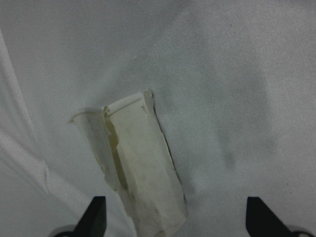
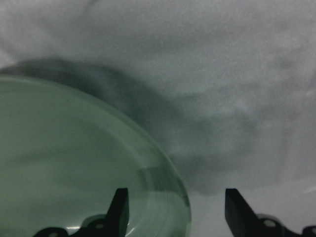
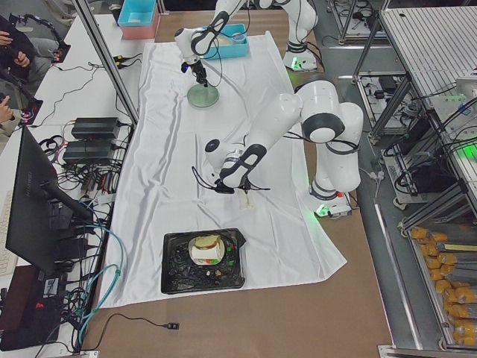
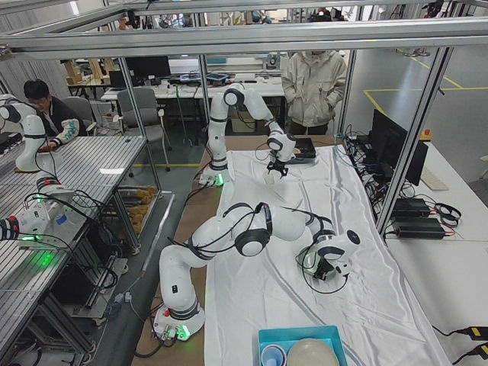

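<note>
A crumpled, off-white paper piece (image 1: 145,168) lies on the white cloth under my left gripper, whose fingers are apart on either side of its lower end with nothing held. My right gripper is open over the rim of a green plate (image 2: 79,148), one finger inside the rim and the other beyond it over the cloth. In the camera left view the green plate (image 3: 203,97) sits toward the top of the cloth.
A black tray (image 3: 171,261) holding a plate with food lies at the lower part of the cloth. A blue bin (image 4: 301,332) with a cup and plate sits beside my right arm. Cloth between is clear.
</note>
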